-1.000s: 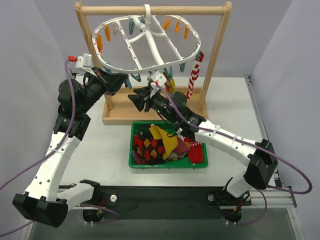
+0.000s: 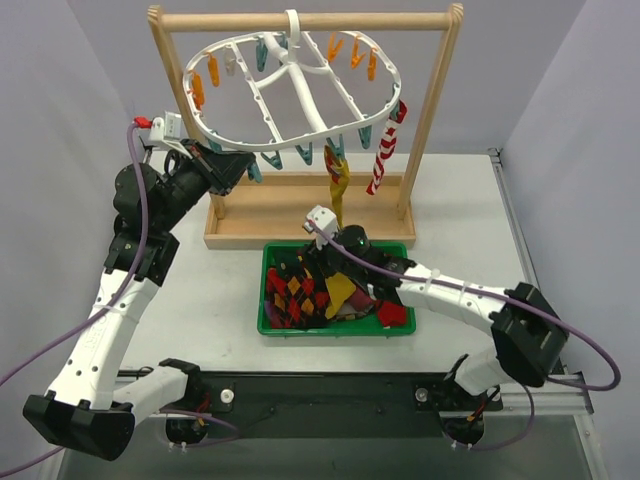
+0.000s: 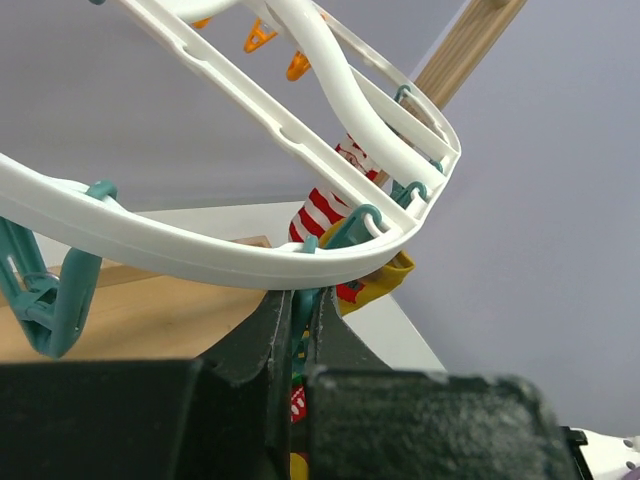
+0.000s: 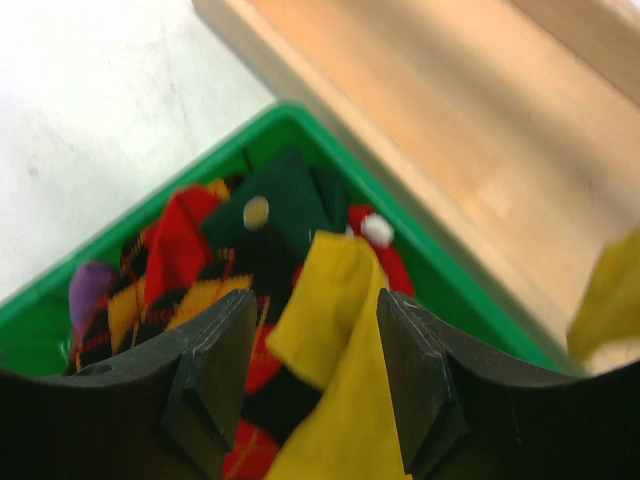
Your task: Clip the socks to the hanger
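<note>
The white round hanger (image 2: 300, 130) with teal and orange clips hangs from a wooden frame; a red-striped sock (image 2: 386, 145) and a yellow sock (image 2: 337, 185) hang from it. My left gripper is shut on a teal clip at the hanger's near rim. My right gripper stands open over the green bin of loose socks (image 2: 263, 320), above a yellow sock (image 4: 335, 290), nothing visibly held between its fingers.
The wooden base (image 2: 370, 230) lies behind the bin. White table (image 2: 460, 220) is clear to the right and left of the bin.
My right gripper has moved down from near the hanger's front clips to over the green bin. The left arm is nearly still; the hanging socks swayed slightly.
</note>
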